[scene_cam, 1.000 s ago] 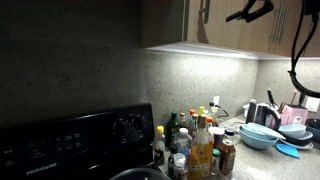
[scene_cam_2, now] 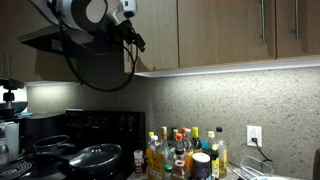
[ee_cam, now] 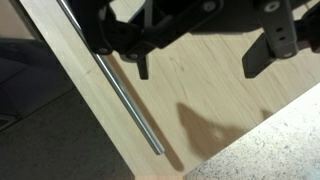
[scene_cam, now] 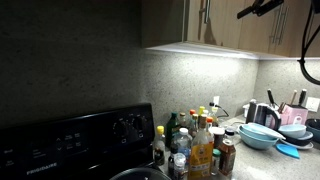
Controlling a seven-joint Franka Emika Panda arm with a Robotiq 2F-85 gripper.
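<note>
My gripper is open in front of the light wood cabinet door (ee_cam: 210, 95), with nothing between its fingers. The door's metal bar handle (ee_cam: 128, 103) runs diagonally to the left of both fingers in the wrist view, not between them. In exterior view 2 the gripper (scene_cam_2: 136, 30) hangs at the upper cabinets, above the stove. Only a dark part of it (scene_cam: 262, 8) shows at the top right of exterior view 1. The cabinet doors in view look shut.
Several bottles and jars (scene_cam_2: 180, 150) crowd the counter beneath the cabinets. A covered pan (scene_cam_2: 96, 158) sits on the stove. Blue bowls (scene_cam: 258, 135) stand farther right. The cabinet's lower edge overhangs the counter.
In exterior view 1 the dark gripper part has shifted slightly right and up, farther from the nearer cabinet handle. Bottles, bowls and cabinets look unmoved.
</note>
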